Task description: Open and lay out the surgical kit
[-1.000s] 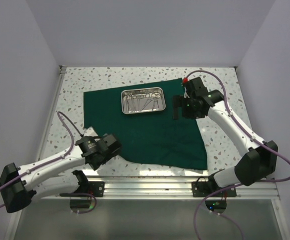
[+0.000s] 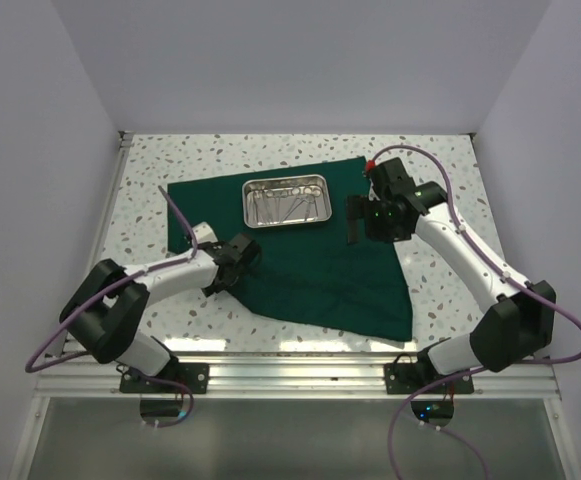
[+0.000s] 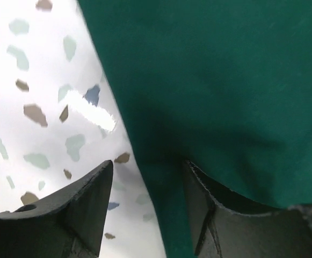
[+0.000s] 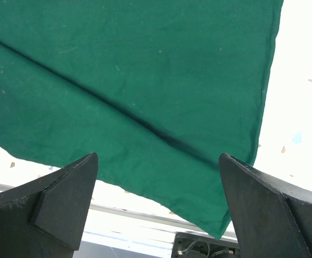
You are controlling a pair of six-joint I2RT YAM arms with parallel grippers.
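A dark green cloth [image 2: 315, 270] lies spread over the speckled table, with a crease across its front part in the right wrist view. On its far half rests a metal tray [image 2: 245, 205] holding several thin instruments [image 2: 290, 206]. Over the cloth's left front edge is my left gripper, its fingers parted; the cloth's edge [image 3: 124, 121] runs through the gap in the left wrist view. Whether they touch the cloth cannot be told. My right gripper hangs open above the right side of the cloth, nothing between its fingers.
Bare speckled table [image 2: 450, 250] shows around the cloth, widest on the right. A metal rail [image 2: 290, 360] runs along the front edge. Grey walls stand at the back and both sides.
My left arm has swung up and to the right, carrying its gripper farther over the cloth from the front left. The tray and right arm look almost unchanged.
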